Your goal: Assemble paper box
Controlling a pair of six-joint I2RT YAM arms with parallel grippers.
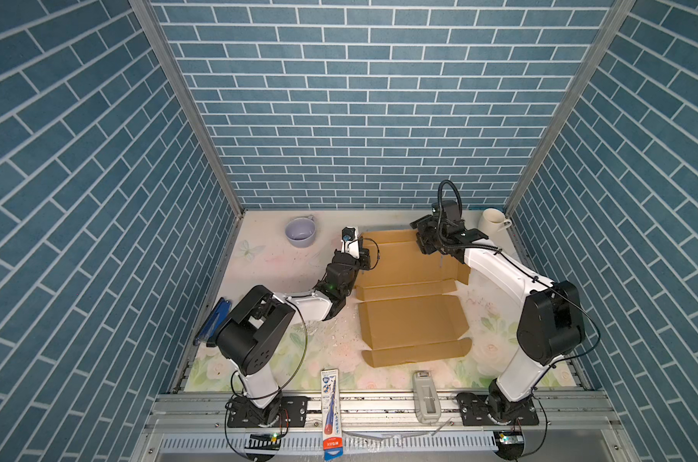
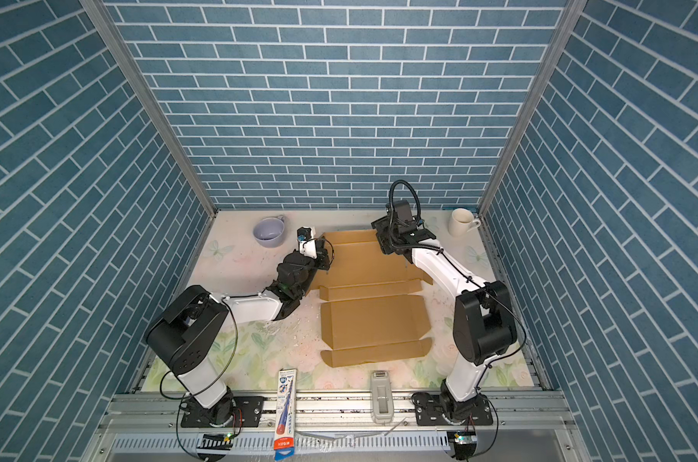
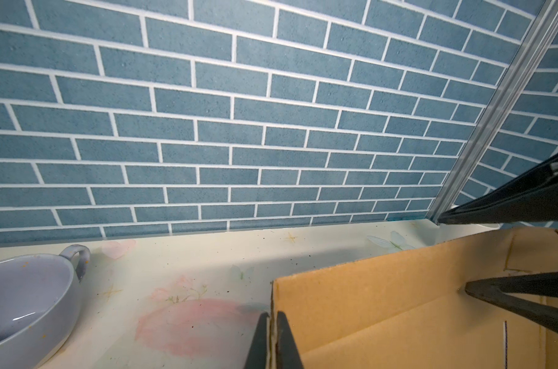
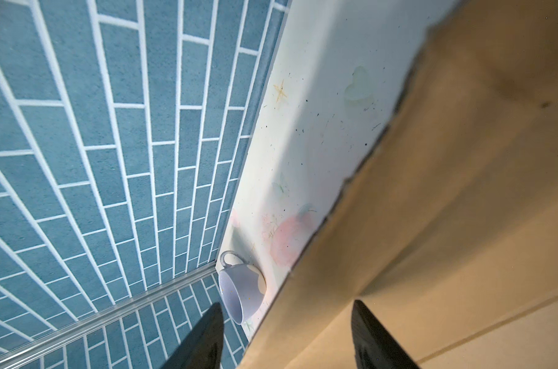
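Note:
The brown cardboard box (image 1: 412, 320) lies unfolded on the table, its front panel flat with the narrow flaps tilted up. The back panel (image 1: 399, 264) reaches between both arms, with a raised flap (image 3: 377, 283) along its far edge. My left gripper is shut on the thin cardboard at the back left corner, the edge showing between its fingers. Over the back right part, my right gripper is part open. Its fingers (image 4: 377, 338) stand on either side of the far flap (image 4: 334, 258), with a gap to the cardboard visible.
A lilac cup (image 1: 300, 231) stands at the back left, a white mug (image 1: 493, 222) at the back right. Blue items (image 1: 213, 321) lie along the left edge. A packaged pen (image 1: 331, 414) and a grey device (image 1: 426, 396) rest on the front rail.

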